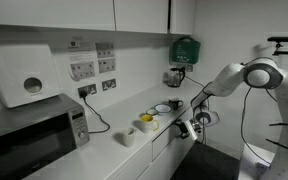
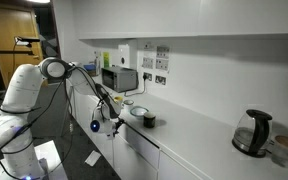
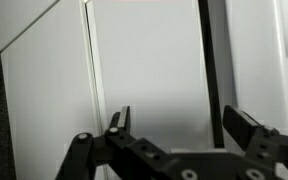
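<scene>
In the wrist view my gripper is open, its two dark fingers wide apart along the bottom of the picture. Nothing shows between them except a white cabinet front [image 3: 149, 65]. The gripper [image 1: 191, 131] is low in front of the cabinets, below the worktop edge, in the first exterior view. From the other side, the white arm [image 2: 106, 105] reaches down to the same fronts; its fingertips are too small there to tell whether they touch a panel.
On the white worktop [image 2: 209, 150] stand a microwave [image 2: 120, 80], a dark pot [image 2: 150, 121], a kettle [image 2: 251, 132] and a jar [image 2: 286, 150]. Cups [image 1: 149, 123] and plates [image 1: 163, 108] sit near its front edge. A dark gap [image 3: 209, 60] runs between panel and worktop edge.
</scene>
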